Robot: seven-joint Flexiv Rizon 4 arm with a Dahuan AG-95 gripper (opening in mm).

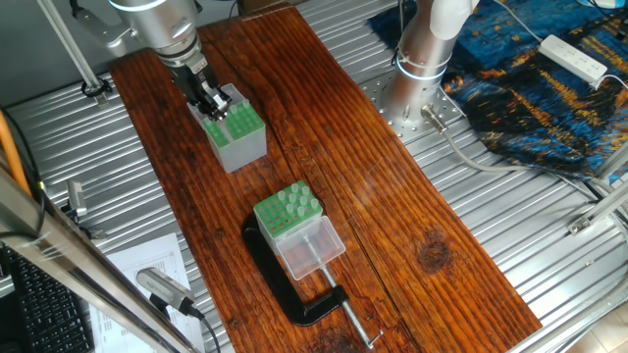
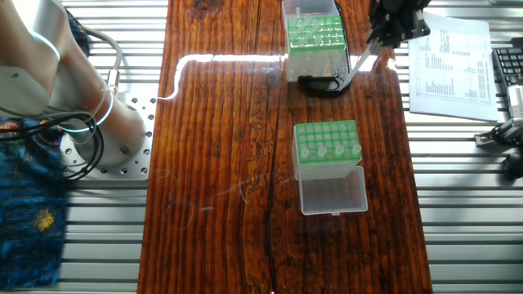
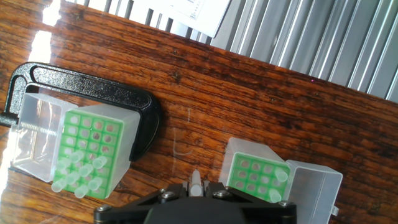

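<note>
My gripper is shut on a slim translucent pipette tip (image 3: 196, 177), which points away from the fingers. In exterior view 2 the held tip (image 2: 359, 70) hangs slanted below the gripper (image 2: 381, 36), clear of both boxes in the picture. Exterior view 1 shows the gripper (image 1: 218, 102) overlapping the unclamped tip box (image 1: 238, 152); its exact height cannot be told. That box has a green rack (image 2: 327, 134) with several tips along one edge. The second box's green rack (image 3: 107, 134) carries several tips at one end. Both lids stand open.
A black C-clamp (image 1: 281, 284) lies around the second box, beside its clear lid (image 1: 312, 247). My own base (image 1: 404, 103) stands at the table edge. The wooden table (image 2: 221, 212) has wide bare areas. Paper sheets (image 2: 454, 65) lie beyond its edge.
</note>
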